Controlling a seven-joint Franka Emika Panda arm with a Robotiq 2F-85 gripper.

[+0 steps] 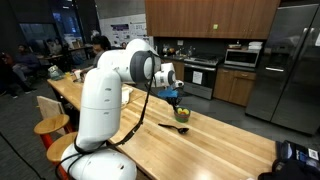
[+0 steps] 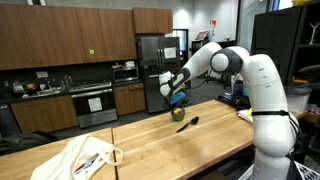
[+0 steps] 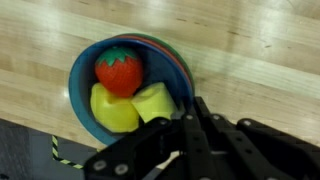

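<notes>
A dark blue bowl (image 3: 85, 75) holds a red strawberry (image 3: 119, 72), a rounded yellow piece (image 3: 113, 108) and a pale yellow cylindrical piece (image 3: 154, 102). Red and green rims peek out along its upper right side in the wrist view. My gripper is shut on the bowl's near right rim, though its dark fingers blur together there. From outside, the bowl (image 1: 181, 114) looks green and appears at table level, with the gripper (image 1: 173, 100) at its far left side.
A black elongated utensil (image 1: 174, 128) lies on the wooden table nearer the arm's base. Bare tabletop (image 1: 215, 145) spreads to the right. A person (image 2: 168, 86) stands behind the table, and a white cloth (image 2: 78, 155) lies on another part of it.
</notes>
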